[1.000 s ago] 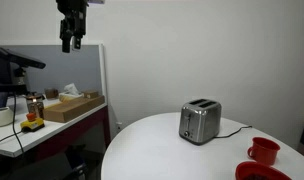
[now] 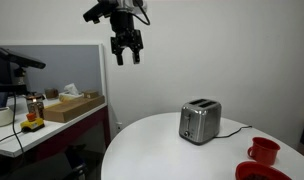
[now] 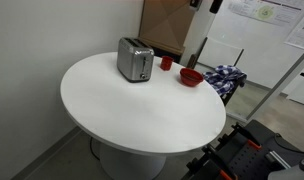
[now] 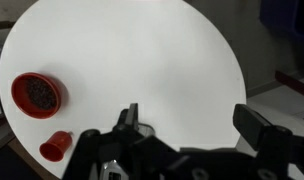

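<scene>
My gripper (image 2: 128,60) hangs high in the air, pointing down, well above and left of the toaster in exterior view 1. Its fingers stand apart with nothing between them. A silver two-slot toaster (image 2: 200,121) stands upright on the round white table (image 2: 152,150). Right of it is a red mug (image 2: 263,150), and a red bowl (image 2: 259,170) is cut off by the lower edge. From the wrist, the bowl (image 4: 37,95) shows dark contents and the mug (image 4: 56,146) sits nearby; the gripper hides most of the toaster.
A side counter (image 2: 62,118) at left carries a cardboard box (image 2: 74,107) and several small items. Behind the toaster a dark cord (image 2: 235,131) runs along the table. A blue-and-white cloth (image 3: 227,77) lies past the bowl. Much of the tabletop is bare.
In exterior view 1 the gripper has travelled right, from above the side counter toward the table, and slightly down. Toaster, mug and bowl stay where they were.
</scene>
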